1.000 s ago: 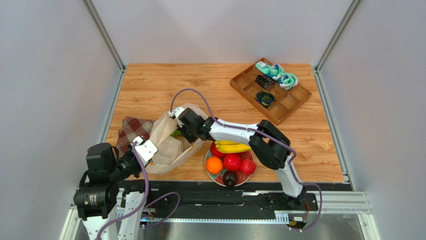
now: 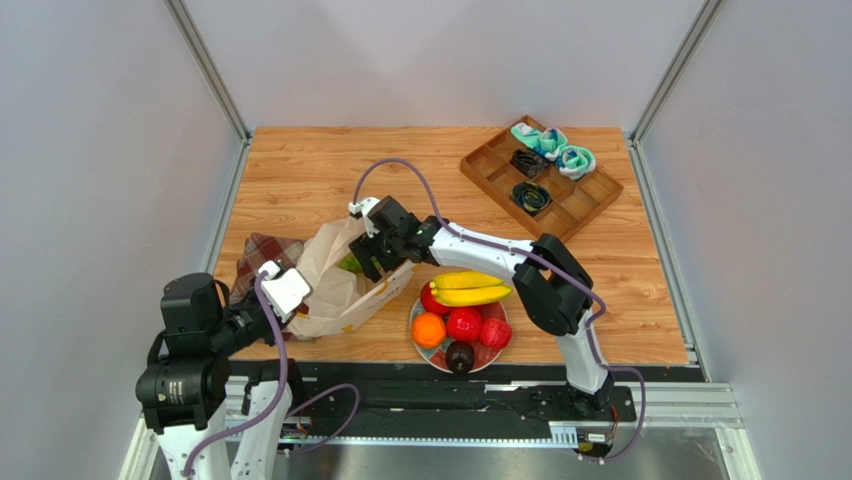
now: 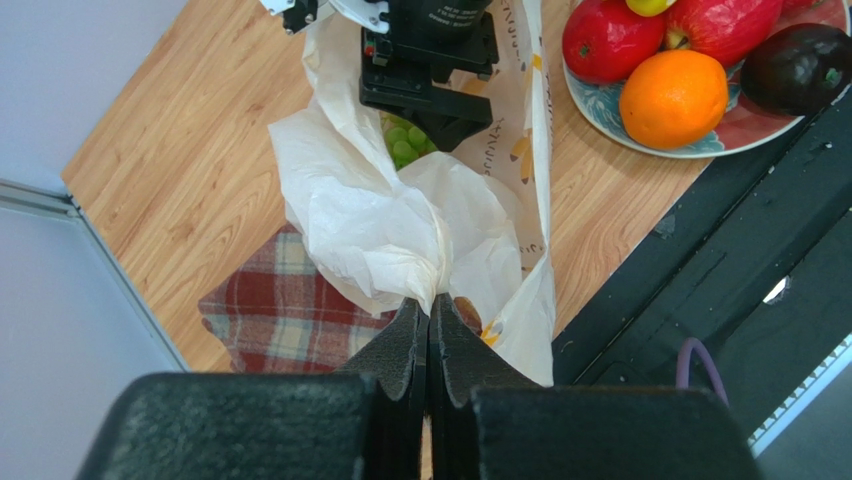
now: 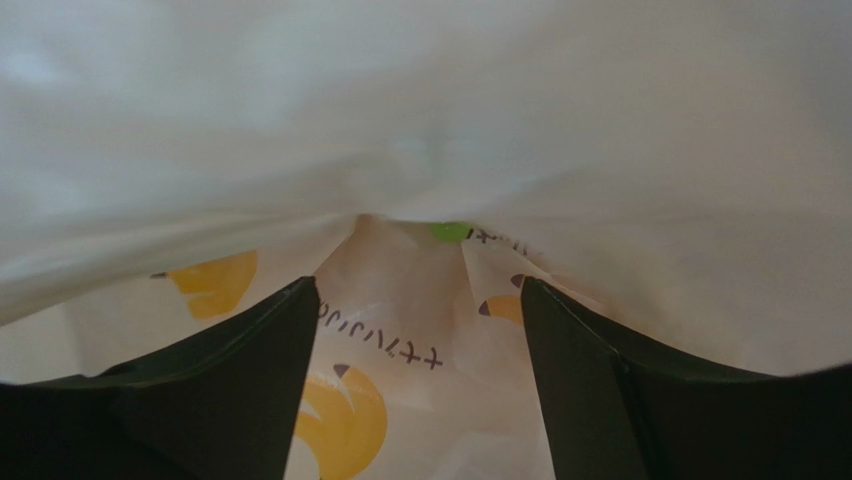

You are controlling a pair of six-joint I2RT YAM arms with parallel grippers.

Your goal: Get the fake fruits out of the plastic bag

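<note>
A white plastic bag (image 2: 330,272) lies open at left of centre, green grapes (image 3: 408,144) inside, partly hidden by my right gripper. My left gripper is shut at the bag's near end, thin bag film gathered at its fingertips. My right gripper reaches into the bag with fingers apart; printed film and a sliver of green show between and beyond them.
A plate of fruits (image 2: 428,331), with bananas (image 2: 468,296), sits at the front right of the bag. A wooden compartment tray (image 2: 588,205) stands at back right. A plaid cloth (image 3: 263,311) lies beside the bag.
My left gripper has risen.
</note>
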